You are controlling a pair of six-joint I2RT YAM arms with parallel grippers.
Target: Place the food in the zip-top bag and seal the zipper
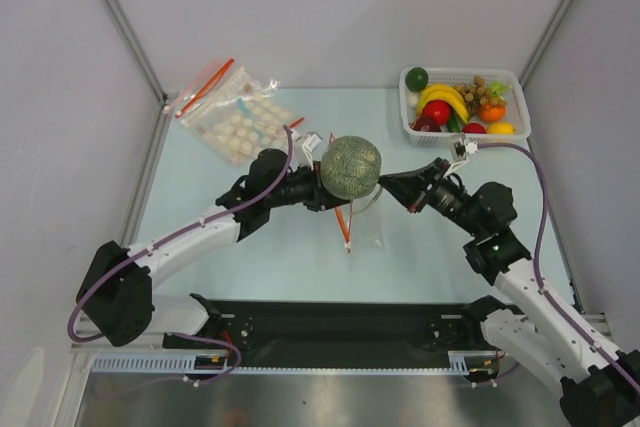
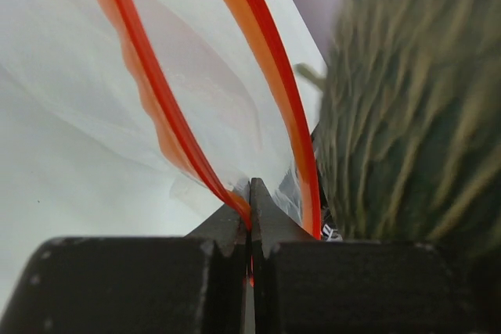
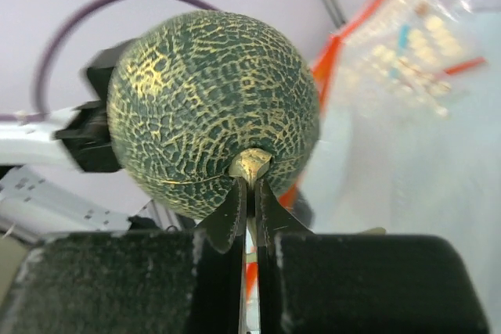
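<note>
A round green netted melon [image 1: 350,167] hangs over the middle of the table. In the right wrist view its tan stem [image 3: 252,163] is pinched by my right gripper, which is shut on it. My left gripper is shut on the orange-red zipper edge [image 2: 149,76] of a clear zip top bag [image 2: 94,107]. Its mouth gapes, the second zipper strip [image 2: 270,48] standing apart from the first. Filling the right side of the left wrist view, the melon is beside that strip, outside or above the mouth; exactly which is unclear. From above, the melon hides part of the bag.
Another clear bag [image 1: 240,125] with pale round pieces lies at the back left. A white basket [image 1: 468,140] of fruit and vegetables stands at the back right. Bare table [image 1: 425,267] shows front right.
</note>
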